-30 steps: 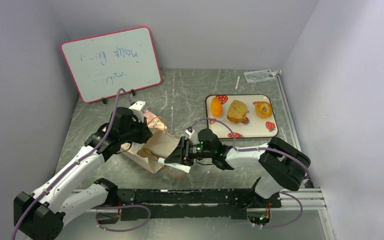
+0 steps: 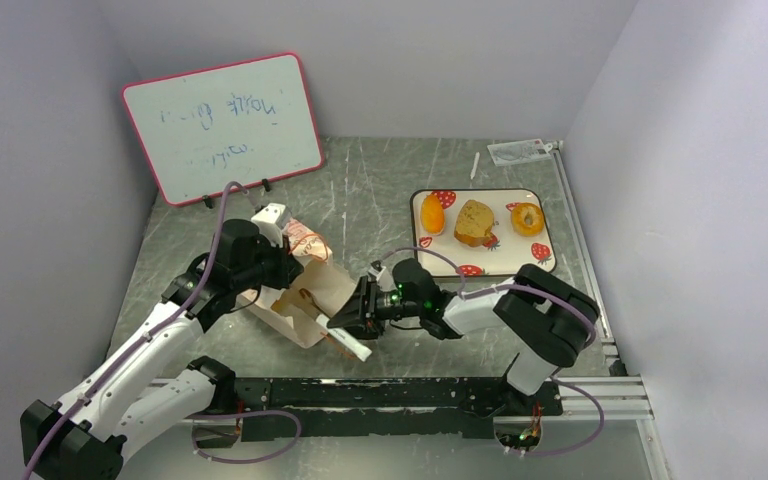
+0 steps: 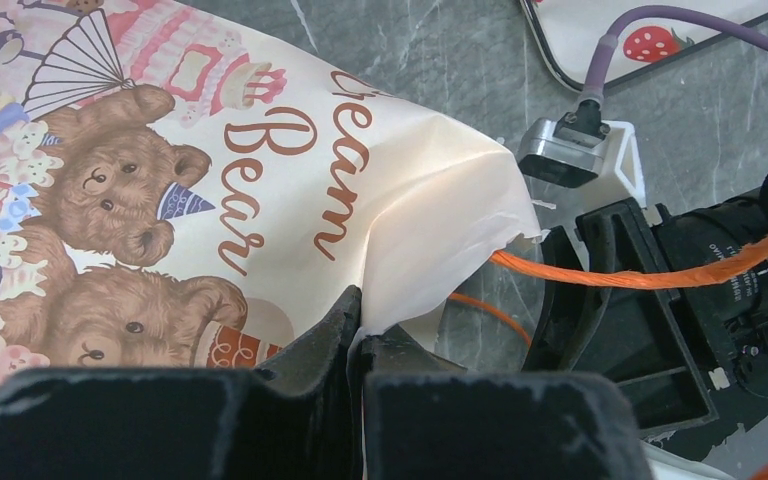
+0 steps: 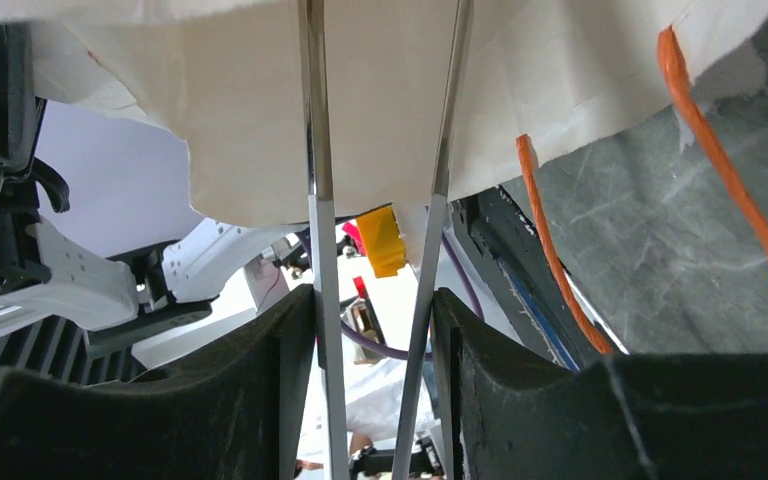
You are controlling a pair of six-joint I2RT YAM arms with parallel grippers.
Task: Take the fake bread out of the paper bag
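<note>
The paper bag [image 2: 328, 285] lies at left centre with its opening toward my right arm; bears are printed on its outer side [image 3: 290, 190] in the left wrist view. My left gripper is shut on the bag's rim, at the upper edge of the mouth. My right gripper has a pair of metal tongs [image 4: 324, 230] between its fingers, one touching each arm. From above, the tongs [image 2: 346, 338] slant across the bag mouth. A tan-brown shape [image 2: 290, 300] shows inside the bag; whether it is bread cannot be told. The tong tips are out of view.
On the strawberry tray [image 2: 510, 262] at the right lie an orange roll [image 2: 432, 214], a bread piece [image 2: 474, 223] and a ring-shaped bread [image 2: 527, 219]. An orange cord handle [image 3: 620, 277] hangs loose from the bag. A whiteboard [image 2: 230, 130] stands behind. The table between bag and tray is clear.
The tongs have turned, their outer end swinging toward the front edge. My right gripper has shifted slightly left. The left arm has moved slightly left, still at the bag's rim.
</note>
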